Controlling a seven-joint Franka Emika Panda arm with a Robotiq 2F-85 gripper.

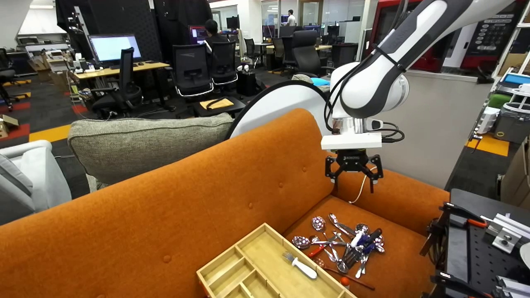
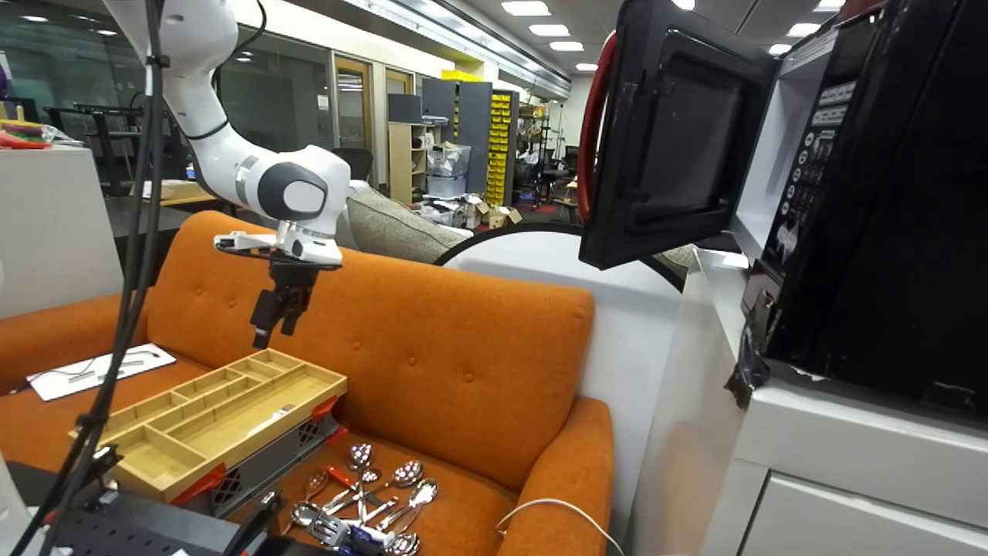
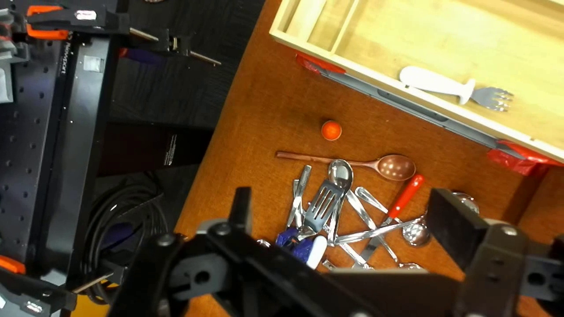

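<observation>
Above the orange sofa my gripper hangs open, pointing down, with nothing between its fingers. The same gripper appears above the back of the wooden organizer in the second exterior view. A heap of metal utensils lies on the seat well below it; in the wrist view I make out a slotted spatula, a red-handled utensil and a copper-coloured spoon. My fingers partly hide the heap there. A white-handled fork rests inside the organizer's large compartment.
A small orange round object sits between the heap and the organizer. The black bench carries clamps along the seat's front. A microwave with its door open stands on a cabinet. Bare seat surrounds the heap.
</observation>
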